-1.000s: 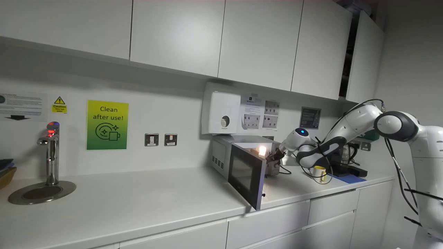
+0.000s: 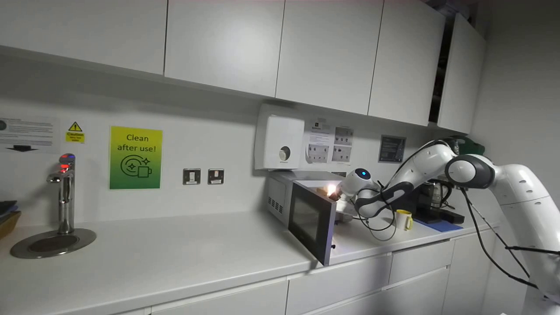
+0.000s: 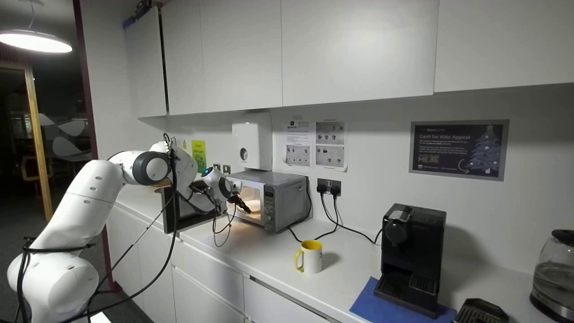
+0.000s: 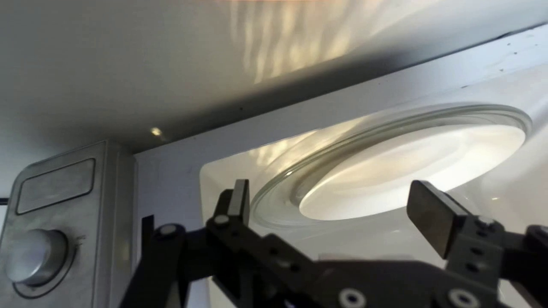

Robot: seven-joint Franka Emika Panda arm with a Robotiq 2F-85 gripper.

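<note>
The microwave [image 3: 288, 194] stands against the wall with its door [image 2: 310, 219] swung wide and its inside lit. In the wrist view, a white plate [image 4: 411, 172] rests on the glass turntable [image 4: 277, 197] within it. My gripper is open at the mouth of the cavity, its fingers [image 4: 434, 218] well apart. Nothing lies between the fingertips; the plate appears beyond them. In exterior view 2 the gripper [image 3: 248, 209] reaches in front of the lit opening, while in exterior view 1 the door partly hides it.
The microwave's control panel and knob [image 4: 38, 256] lie close on the gripper's left in the wrist view. A yellow-and-white mug [image 3: 310, 256] stands on the counter, with a black coffee machine [image 3: 411, 258] farther right. Counter [image 2: 173, 252] left of the microwave is clear.
In exterior view 1, the arm has moved left and the hand has come nearer the microwave opening, behind the door. Door and mug have not moved.
</note>
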